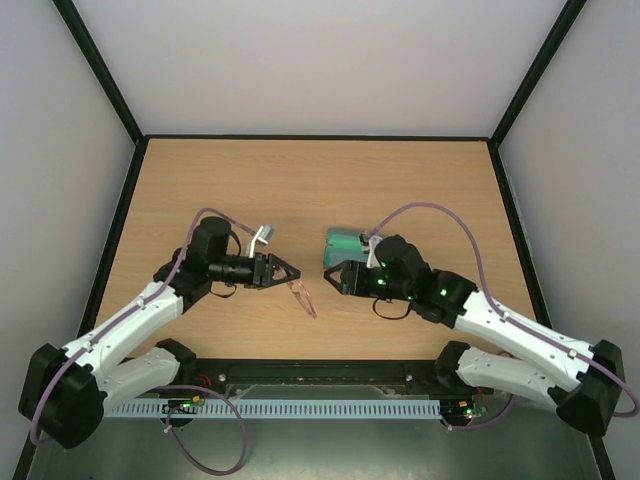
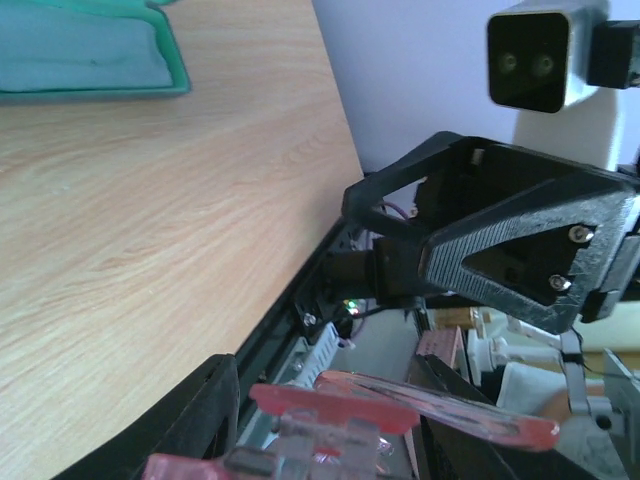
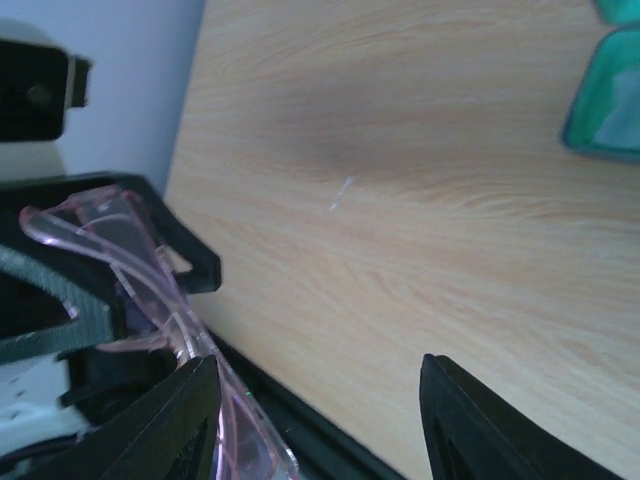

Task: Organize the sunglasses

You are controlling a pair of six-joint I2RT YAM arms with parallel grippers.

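Pink, clear-framed sunglasses [image 1: 303, 298] hang from my left gripper [image 1: 292, 274], which is closed on them above the table. Close up in the left wrist view, the pink frame [image 2: 335, 405] lies between the fingers. My right gripper [image 1: 333, 277] stands apart, just to the right of the sunglasses. Its fingers [image 3: 180, 425] are spread with nothing between them. Behind the right gripper, an open green case [image 1: 341, 246] rests on the table, partly covered by that arm. Its interior looks grey-blue in the left wrist view.
Bare wooden table [image 1: 240, 180] stretches across the back and the left side. A dark rail [image 1: 320, 370] runs along the front edge. The two grippers are close together, with only a narrow gap separating them.
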